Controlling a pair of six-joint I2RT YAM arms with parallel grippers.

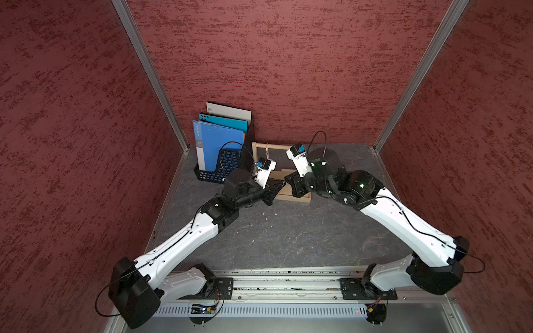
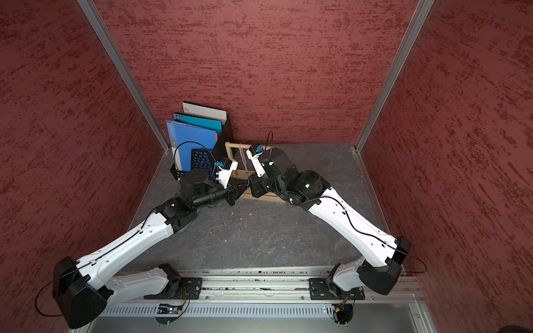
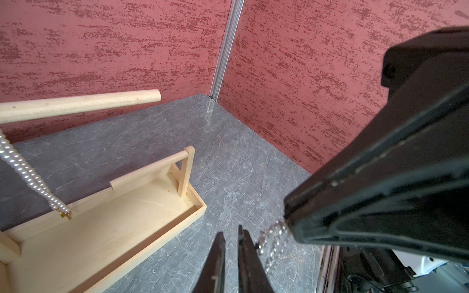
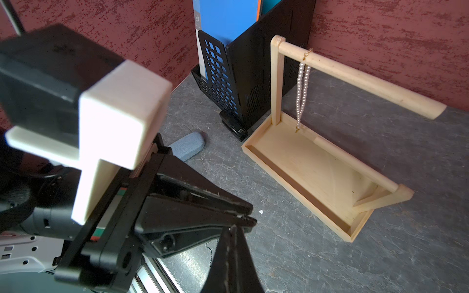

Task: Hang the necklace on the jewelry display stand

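Observation:
A pearl necklace (image 4: 303,92) hangs from the upper bar of the wooden jewelry stand (image 4: 362,76), near its post. In the left wrist view, a second beaded strand (image 3: 273,239) dangles from the tip of my right gripper, which is shut on it. My left gripper has a narrow gap between its fingertips, with the beads just beside its right finger. Both grippers meet nearly tip to tip in front of the stand. In the right wrist view, the left gripper looks almost closed; the strand's hold at the right tips (image 4: 233,229) is hard to see.
Left of the stand stands a black file holder (image 4: 259,68) with blue folders (image 1: 219,144). A black stapler-like item (image 4: 233,124) and a grey-blue case (image 4: 188,145) lie near it. The table right of the stand (image 3: 234,161) is clear.

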